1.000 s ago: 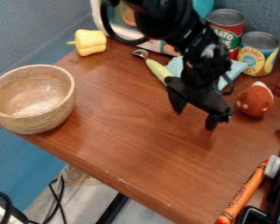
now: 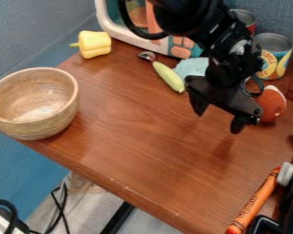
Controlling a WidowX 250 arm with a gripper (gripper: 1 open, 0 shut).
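My black gripper (image 2: 218, 117) hangs over the right half of the wooden table, its fingers pointing down and apart, nothing visible between them. A small brown football-like toy (image 2: 270, 108) stands just right of it, partly behind it. A pale green handled tool (image 2: 168, 76) and a light blue cloth (image 2: 190, 66) lie behind the gripper.
A wooden bowl (image 2: 28, 106) sits on the left. A yellow object (image 2: 92, 44) is at the back left, cans (image 2: 274, 57) at the back right, an orange crayon-like tube (image 2: 255, 202) along the right edge. The table's middle (image 2: 131, 146) is clear.
My gripper has moved right and slightly up, toward the football-like toy, uncovering more of the pale green tool and covering part of the toy.
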